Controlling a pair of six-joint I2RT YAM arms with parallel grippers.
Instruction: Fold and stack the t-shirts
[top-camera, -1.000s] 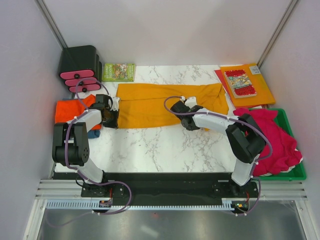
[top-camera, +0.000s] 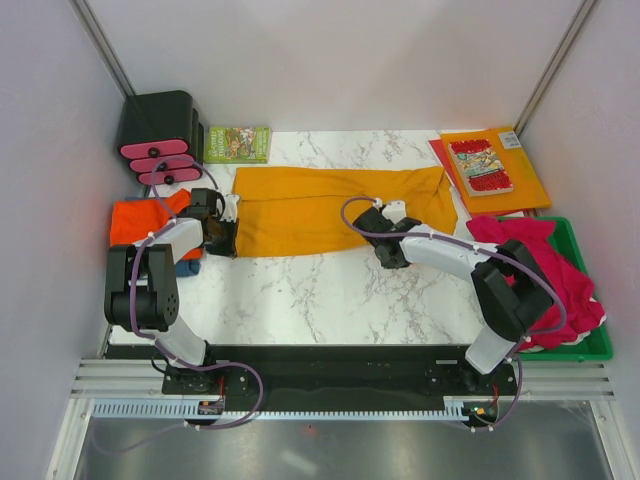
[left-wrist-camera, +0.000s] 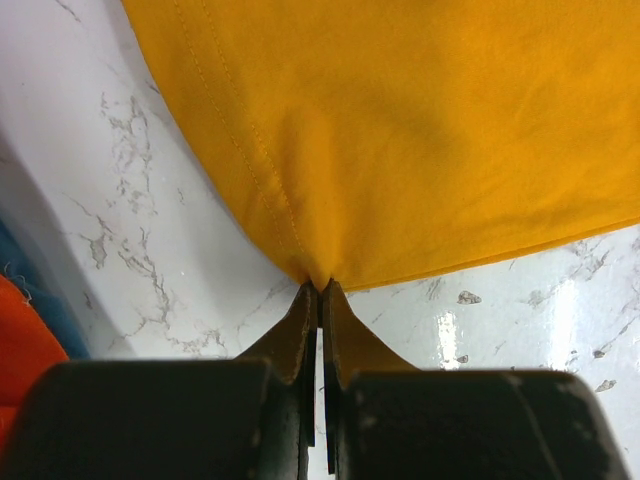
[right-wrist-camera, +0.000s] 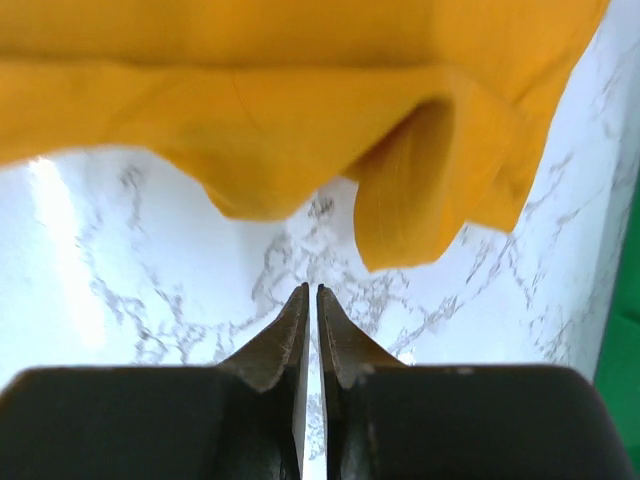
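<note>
A yellow-orange t-shirt lies as a wide strip across the white marbled table, a seam running along its length. In the left wrist view, my left gripper is shut on the shirt's near-left corner, the cloth bunched at the tips. My right gripper is shut over bare table just in front of the shirt, with no cloth visible between its fingers. The shirt's near edge there is wavy, with a curled flap at the right. In the top view, the right arm hides part of that edge.
On the right, a green basket holds red-pink cloth. Books lie at the back right, another at the back left beside a black drawer box. Orange-red folded cloth lies left. The table's front is clear.
My right arm has moved a little to the right at the shirt's near edge over the last second. The shirt's near-right edge shifted meanwhile. My left arm stays put.
</note>
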